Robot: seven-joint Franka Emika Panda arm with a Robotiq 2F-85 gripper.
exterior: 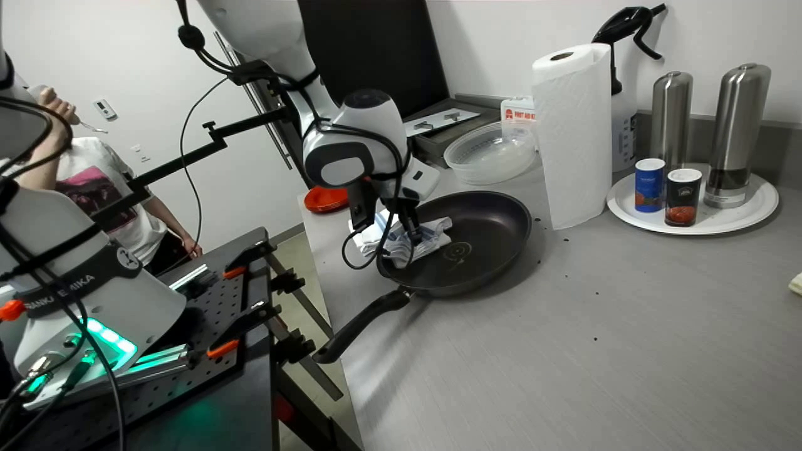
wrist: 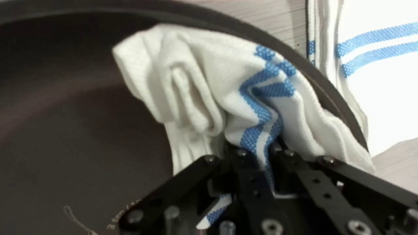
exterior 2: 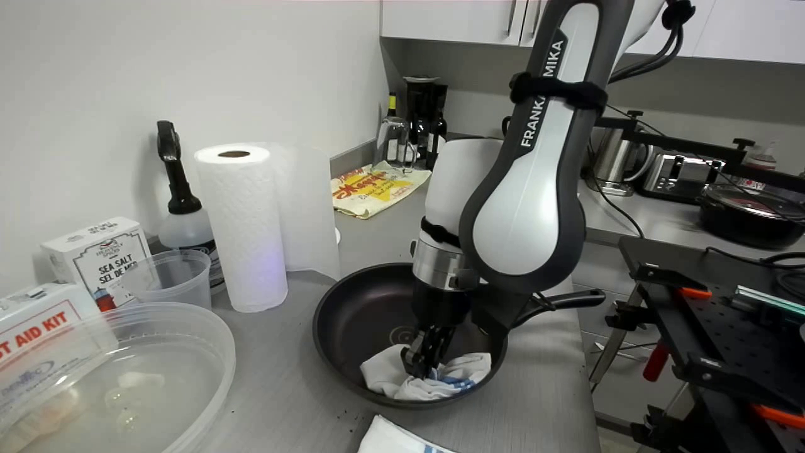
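A black frying pan (exterior: 481, 252) rests on the grey counter, its handle (exterior: 362, 323) pointing to the counter's near left edge in exterior view 1. Inside the pan, against the wall on one side, lies a crumpled white cloth with blue stripes (wrist: 211, 86). My gripper reaches down into the pan and is shut on a striped fold of this cloth. The same cloth (exterior 2: 388, 370) bunches around the fingertips in exterior view 2. Outside the rim, a second white towel with blue stripes (wrist: 380, 78) lies folded on the counter.
A paper towel roll (exterior: 571, 143) stands behind the pan. Nearby are a clear plastic tub (exterior: 489, 158) and a red dish (exterior: 326, 199). A white plate (exterior: 692, 225) carries shakers and steel mills. The right front of the counter is mostly bare.
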